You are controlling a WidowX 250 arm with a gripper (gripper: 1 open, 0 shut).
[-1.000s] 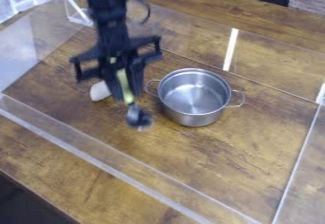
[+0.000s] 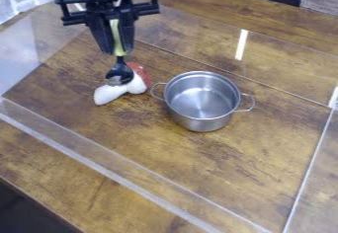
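Observation:
My gripper (image 2: 117,38) is at the upper left, holding upright a utensil with a green-yellow handle and a dark metallic lower end (image 2: 119,74). That lower end hangs over a white object with a red part (image 2: 119,95) on the wooden table. Whether they touch I cannot tell. A steel pot (image 2: 203,103) with two side handles stands right of them.
The wooden table (image 2: 224,178) is clear in front and to the right of the pot. Clear panels run along the left and right sides. A white strip (image 2: 240,44) lies behind the pot.
My gripper has risen and moved back and left with the utensil, away from the front of the pot to over the white object. The pot has not visibly moved.

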